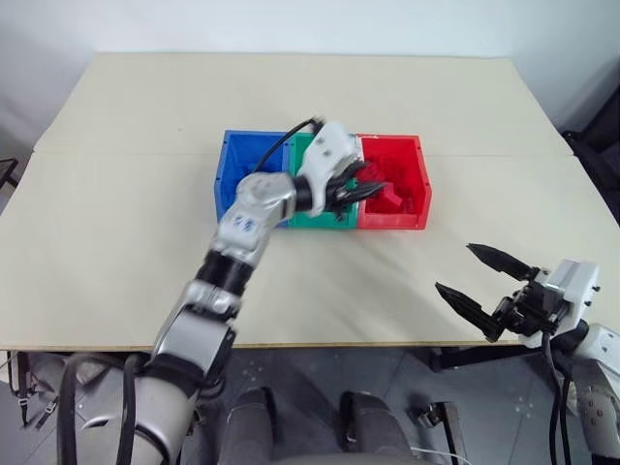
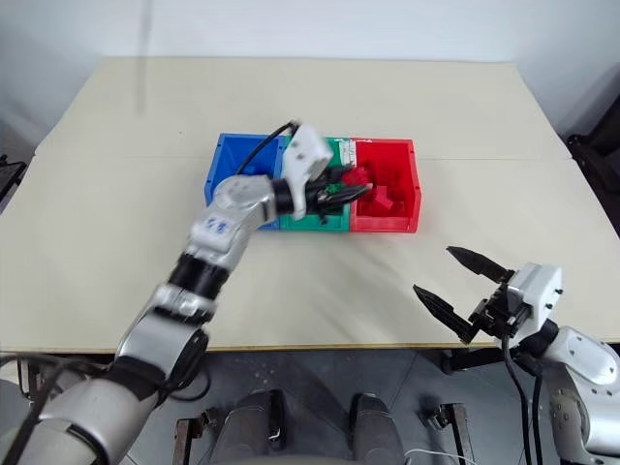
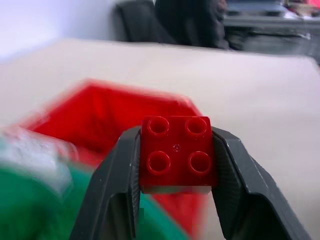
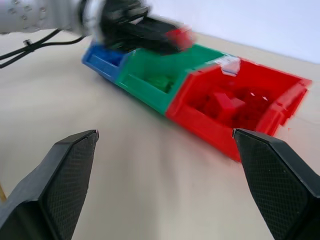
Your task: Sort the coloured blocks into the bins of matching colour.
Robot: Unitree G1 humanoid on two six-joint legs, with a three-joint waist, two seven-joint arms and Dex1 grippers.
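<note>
Between the fingers of my left gripper a red brick (image 3: pixel 175 152) is clamped, its hollow studs facing the wrist camera. In the head left view this gripper hangs over the green bin (image 1: pixel 323 222), its tips at the left side of the red bin (image 1: pixel 415 184). Several red blocks (image 4: pixel 225 107) lie inside the red bin. Green blocks (image 4: pixel 161 81) show in the green bin, partly covered by the arm. The blue bin (image 1: pixel 225 174) stands at the left of the row. Low on the right, my right gripper (image 1: pixel 453 273) is open and empty.
The bins touch each other in one row. Around them the table (image 1: pixel 116 232) is bare, with no loose blocks in sight. Its front edge (image 1: pixel 387 344) runs below the bins. A whitish tape patch (image 4: pixel 230 65) sits where the green and red bins meet.
</note>
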